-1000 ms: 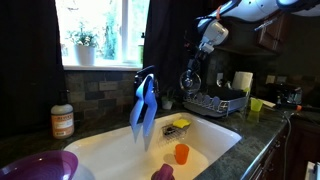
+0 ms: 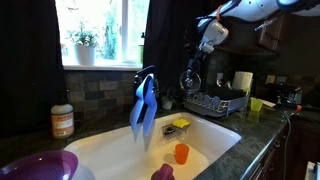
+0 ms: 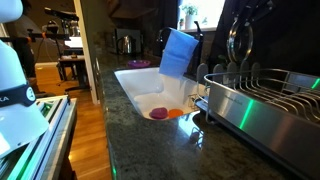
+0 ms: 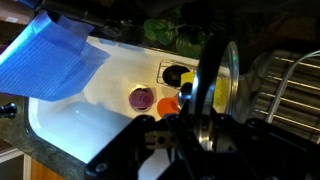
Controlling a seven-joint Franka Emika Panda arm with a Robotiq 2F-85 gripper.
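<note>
My gripper is shut on a round, rimmed utensil [image 4: 212, 85], perhaps a lid or strainer, seen nearly edge-on in the wrist view. Its ring [image 3: 232, 40] hangs upright in exterior view 2, above the drying rack side. From exterior view 1, the round piece [image 2: 190, 79] hangs below the arm, clear of the sink and the rack. Exactly where the fingers meet the utensil is too dark to make out.
A blue cloth [image 3: 179, 52] drapes over the faucet. The white sink [image 4: 90, 125] contains an orange cup [image 2: 181, 153], a purple round item [image 4: 142, 98] and a yellow sponge [image 2: 181, 123]. A metal dish rack [image 3: 262, 105] stands beside it. Dark counter [image 3: 150, 150] in front is bare.
</note>
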